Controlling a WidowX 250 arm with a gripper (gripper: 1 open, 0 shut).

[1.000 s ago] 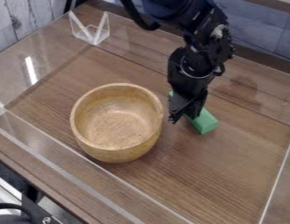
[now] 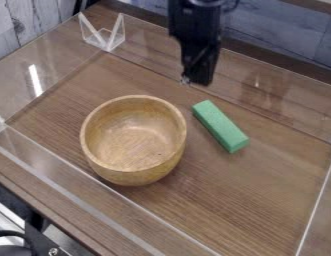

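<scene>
The black gripper [image 2: 196,70] hangs high over the back of the wooden table, shut, with nothing visible between its fingertips. A green block [image 2: 220,126] lies flat on the table right of centre, below and a little right of the gripper, apart from it. A round wooden bowl [image 2: 133,141] sits left of the block.
A clear plastic object [image 2: 106,33] stands at the back left. The table [image 2: 255,200] is bare at the front right and along the left. Dark cables lie at the lower left beyond the table's edge.
The gripper has risen and moved back, away from the green block, uncovering it. The block lies in about the same place as before.
</scene>
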